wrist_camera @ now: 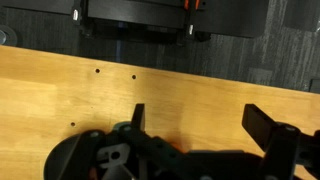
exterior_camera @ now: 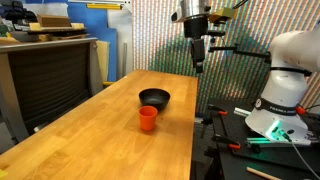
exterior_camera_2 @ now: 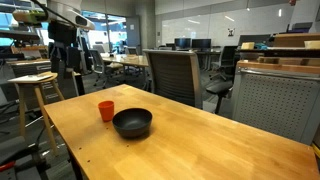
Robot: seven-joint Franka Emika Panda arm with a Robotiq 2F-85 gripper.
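My gripper stands open, its two dark fingers wide apart at the bottom of the wrist view with nothing between them. It hangs high near the table's edge, above and apart from everything on the top. A red cup (exterior_camera: 148, 119) stands upright on the wooden table, with a black bowl (exterior_camera: 155, 98) close to it. Both also show in exterior view 2, the cup (exterior_camera_2: 106, 111) left of the bowl (exterior_camera_2: 132, 124). In the wrist view the bowl (wrist_camera: 68, 158) is cut off at the lower left, and the gripper hides most of the cup.
The wooden table (exterior_camera_2: 215, 135) has broad clear room beyond the bowl. An office chair (exterior_camera_2: 175, 77) stands behind it. Along one side, a dark frame (wrist_camera: 125, 12) runs beside the robot's base (exterior_camera: 275, 118). A wooden stool (exterior_camera_2: 40, 88) stands off the table.
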